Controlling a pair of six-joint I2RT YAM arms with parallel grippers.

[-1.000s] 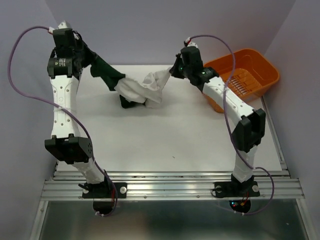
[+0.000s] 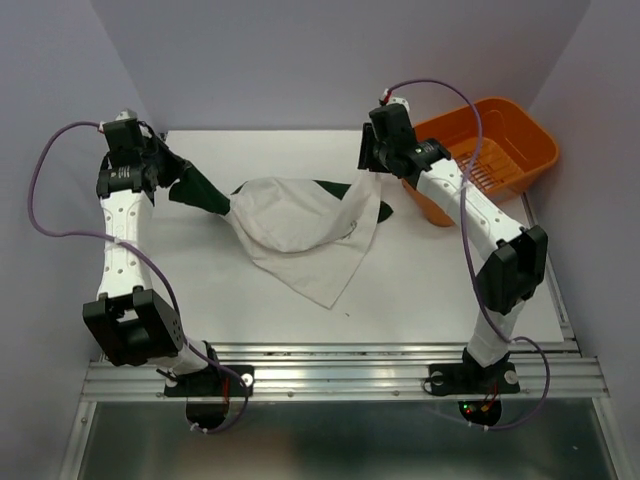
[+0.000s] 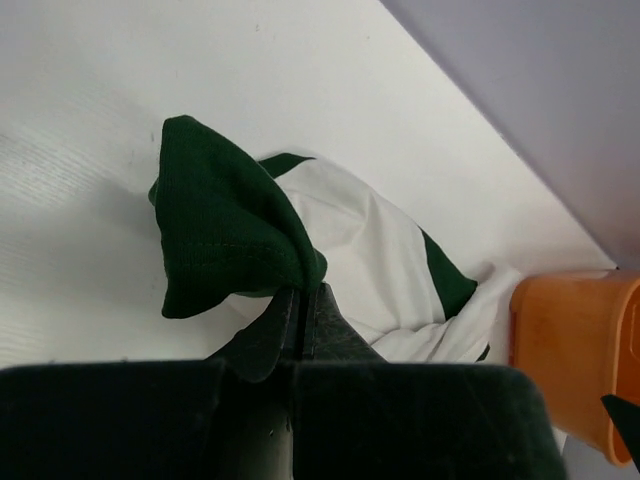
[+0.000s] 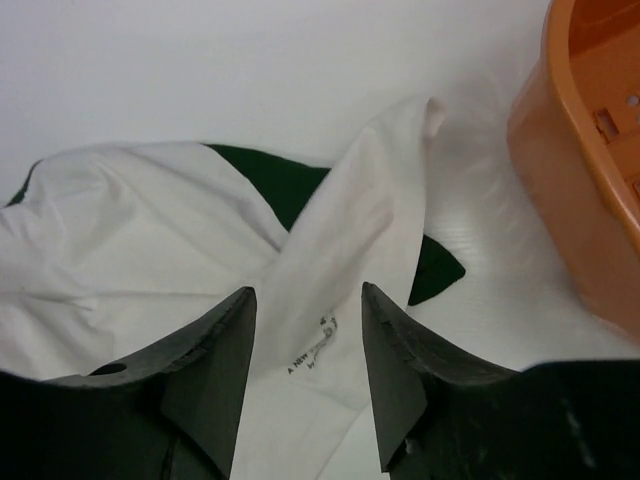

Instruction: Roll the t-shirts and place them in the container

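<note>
A white T-shirt [image 2: 300, 250] with dark green sleeves lies loosely spread on the white table, partly folded over itself, with a small dark print on it. Its green end [image 3: 225, 230] is raised at the left, where my left gripper is shut on it. My right gripper is open above the shirt's right end, near the bin, with nothing seen between its fingers; the white cloth lies beneath it.
An orange plastic bin [image 2: 540, 150] stands at the back right, close to the right arm and the shirt's right end. The front and left of the table [image 2: 200, 300] are clear.
The shirt has spread out toward the front and right across the table. My right gripper has opened, released the cloth and moved slightly right. The left gripper has come slightly forward, still holding.
</note>
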